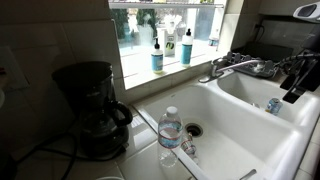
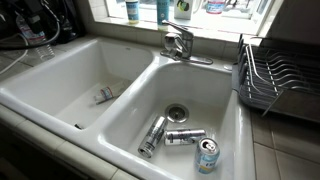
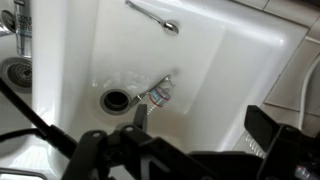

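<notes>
My gripper stands open above the sink, its dark fingers [image 3: 262, 127] wide apart with nothing between them. In exterior view 1 it shows dark at the upper right, over the far basin. Below it in the wrist view, a small clear item with a red and blue label [image 3: 160, 95] lies beside the drain [image 3: 115, 100] of one basin [image 3: 215, 75]. A spoon [image 3: 165, 22] lies in that same basin. The other basin [image 2: 222, 105] holds several cans, among them an upright one [image 2: 207, 156] and one lying flat [image 2: 185, 136].
A water bottle [image 1: 169, 137] stands on the counter near a black coffee maker [image 1: 95, 110]. Soap bottles [image 1: 186, 48] line the window sill. The faucet [image 2: 180, 40] rises behind the basins, and a metal dish rack [image 2: 280, 75] sits at the right.
</notes>
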